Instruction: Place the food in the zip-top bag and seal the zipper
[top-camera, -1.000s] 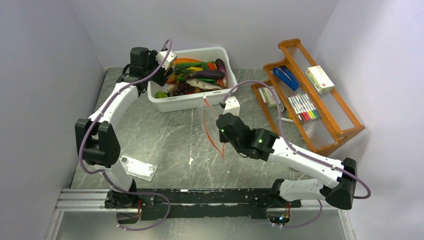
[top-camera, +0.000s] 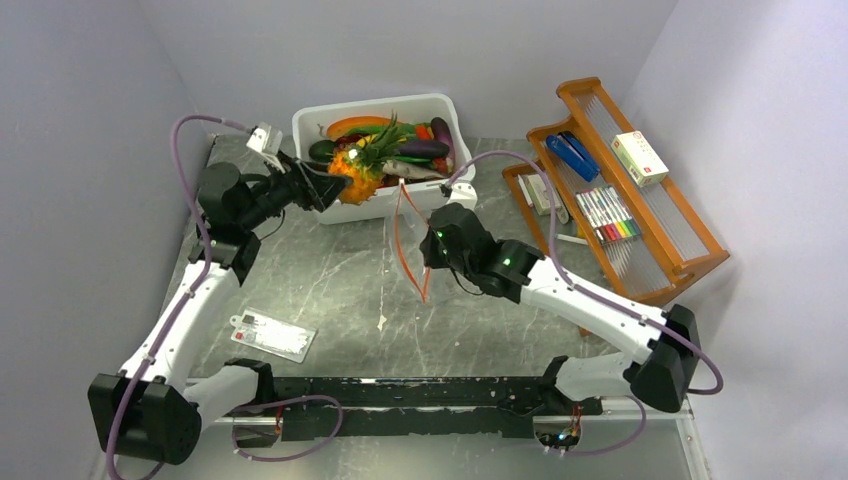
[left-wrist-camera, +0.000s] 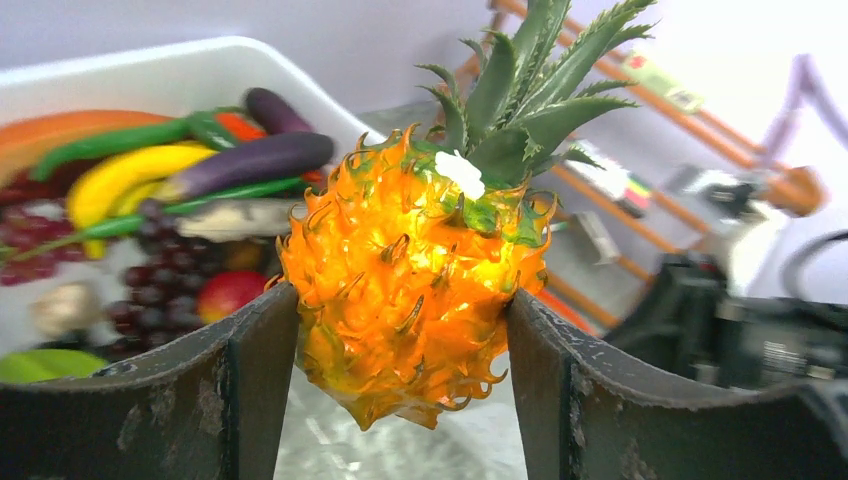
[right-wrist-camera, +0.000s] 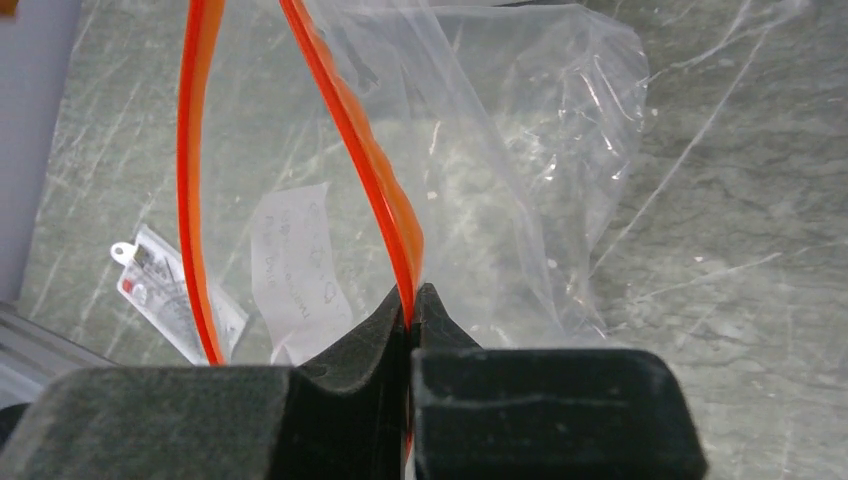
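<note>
An orange spiky pineapple (left-wrist-camera: 410, 290) with green leaves hangs in my left gripper (top-camera: 335, 182), which is shut on it at the near left edge of the white food bin (top-camera: 370, 210). In the bin lie an eggplant (top-camera: 420, 148), peppers, grapes, bananas, a fish and other food. My right gripper is shut on one orange-zippered edge of the clear zip top bag (right-wrist-camera: 480, 190), holding it over the table in front of the bin; the other edge (right-wrist-camera: 195, 250) hangs apart from it, so the mouth is open.
A wooden shelf (top-camera: 680, 245) with markers, staplers and boxes stands at the right. A flat clear pouch (top-camera: 275, 335) lies at the front left of the grey table (top-camera: 230, 310). Walls close in on the sides and back.
My left gripper has lifted the pineapple out of the bin and moved toward the front, turning toward the bag. The right gripper has shifted slightly left with the bag.
</note>
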